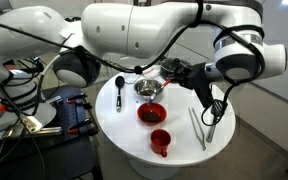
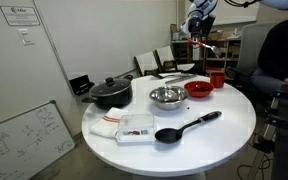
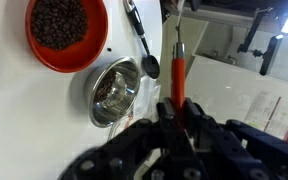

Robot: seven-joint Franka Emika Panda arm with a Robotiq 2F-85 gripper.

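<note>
My gripper is shut on the red handle of a utensil (image 3: pixel 177 75), whose pale far end reaches toward the top of the wrist view. In exterior view 2 the gripper (image 2: pixel 198 36) hangs well above the table, with the red utensil (image 2: pixel 207 46) slanting beneath it. A red bowl (image 3: pixel 91 52) holds dark beans. Beside it, the metal bowl (image 3: pixel 95 108) has some similar beans inside. Exterior view 1 puts the red bowl (image 1: pixel 140 119) in front of the metal bowl (image 1: pixel 141 94), both left of the gripper.
A red mug (image 1: pixel 160 143) stands near the table's front edge. Tongs (image 1: pixel 197 130) lie to the right, and a black spoon (image 1: pixel 119 91) to the left. Exterior view 2 also has a black lidded pot (image 2: pixel 110 94), a clear container (image 2: pixel 137 130) and a cloth (image 2: pixel 106 124).
</note>
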